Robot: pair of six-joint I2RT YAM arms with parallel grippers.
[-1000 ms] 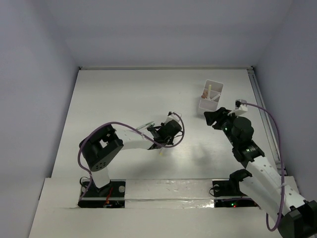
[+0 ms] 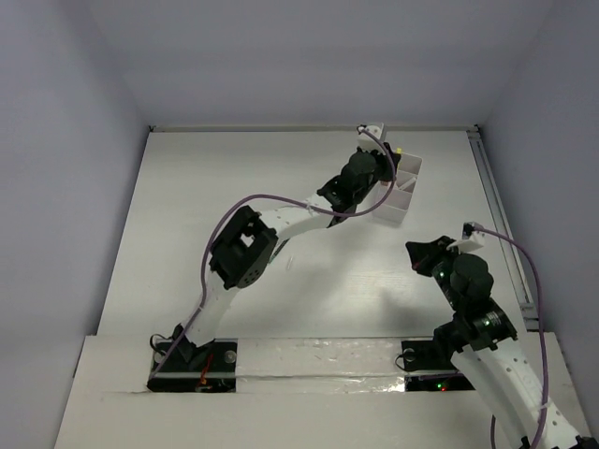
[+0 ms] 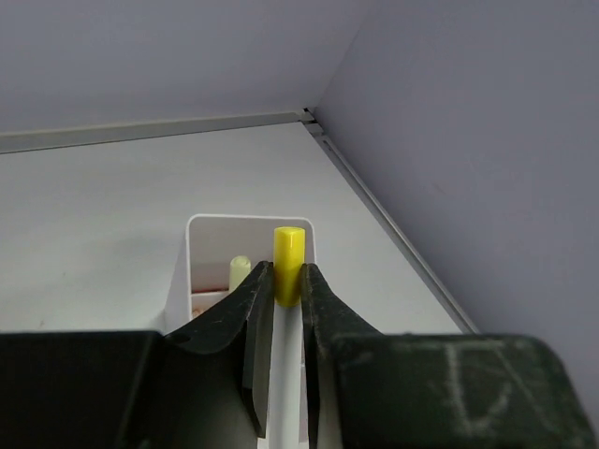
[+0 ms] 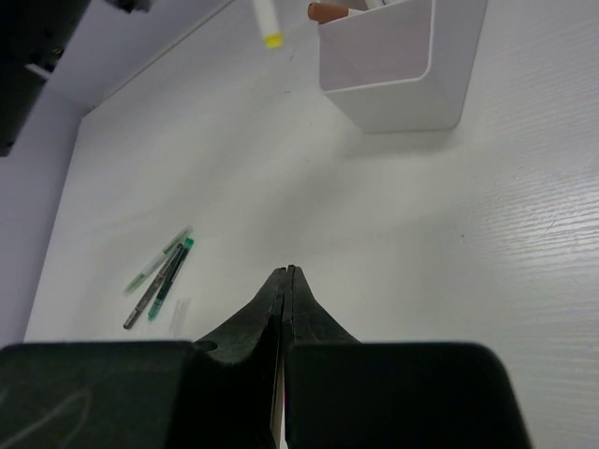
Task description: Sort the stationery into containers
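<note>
My left gripper [image 2: 387, 161] is over the white divided container [image 2: 393, 208] at the back right, shut on a white pen with a yellow cap [image 3: 289, 253], held upright in the left wrist view. The container holds a pale cylindrical item; in the right wrist view a brown item [image 4: 327, 13] shows in it too. My right gripper [image 2: 417, 257] is shut, nothing visible between its fingertips, front right of the container. Several green and dark pens [image 4: 167, 281] and a faint clear item [image 4: 180, 317] lie on the table, partly hidden by the left arm from above.
The white table [image 2: 187, 187] is clear at the left and in the front middle. Walls [image 2: 533, 168] and a rail [image 2: 501, 215] bound it at the back and right. The left arm spans the middle of the table.
My left gripper has moved from the middle of the table up and right to over the container with the pen. The right gripper has drawn back toward the front and shut.
</note>
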